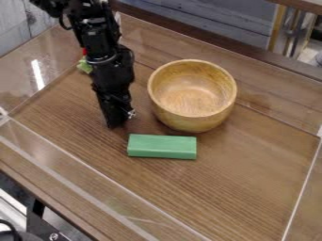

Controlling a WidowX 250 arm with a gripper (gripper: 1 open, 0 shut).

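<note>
My black gripper (119,120) reaches down from the top left to low over the wooden table, left of a large tan bowl (189,92) and above-left of a green block (161,146). It is shut, with nothing visible between its fingers. The bowl looks empty.
A small green and red object (83,64) is partly hidden behind the arm at the upper left. The table (239,188) is clear at the front and right. A wooden ledge is at the top right.
</note>
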